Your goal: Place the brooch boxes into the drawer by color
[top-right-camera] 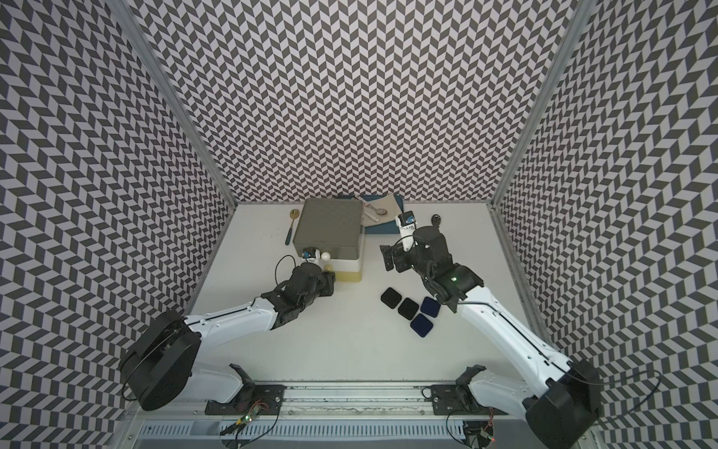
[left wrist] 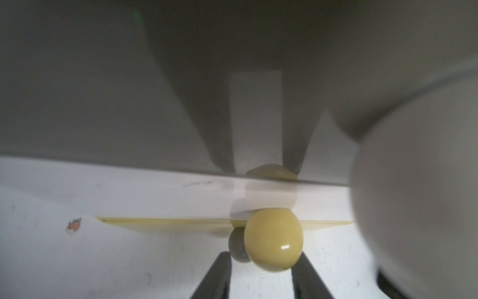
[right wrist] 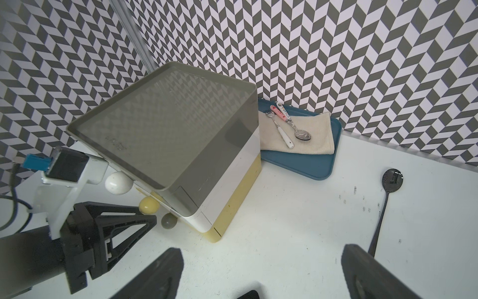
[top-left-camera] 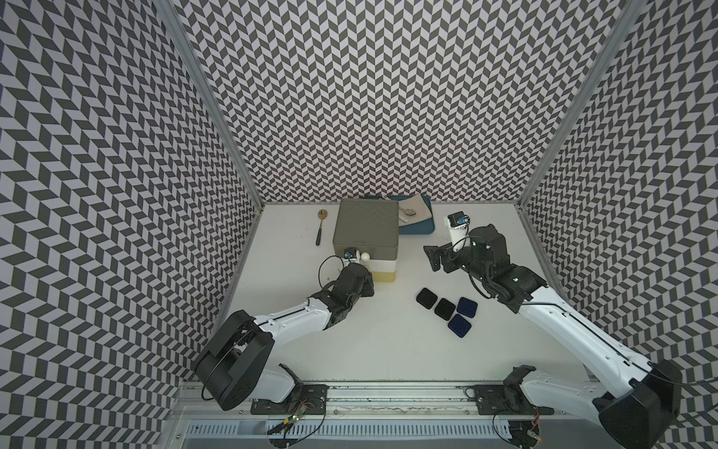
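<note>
The drawer unit (top-left-camera: 365, 224), grey on top with white and yellow layers, stands back centre. In the left wrist view my left gripper is at the round yellow knob (left wrist: 273, 236), fingertips just below and around it; whether it grips is unclear. A white knob (right wrist: 118, 183) sits above. My right gripper hangs open in the air right of the unit. On the table below it lie two black boxes (top-left-camera: 426, 298) and two dark blue boxes (top-left-camera: 459, 324).
A blue tray (right wrist: 308, 169) with a cloth and cutlery lies behind the unit. A spatula (top-left-camera: 321, 217) lies at the left, a black utensil (right wrist: 391, 180) at the right. The front middle of the table is clear.
</note>
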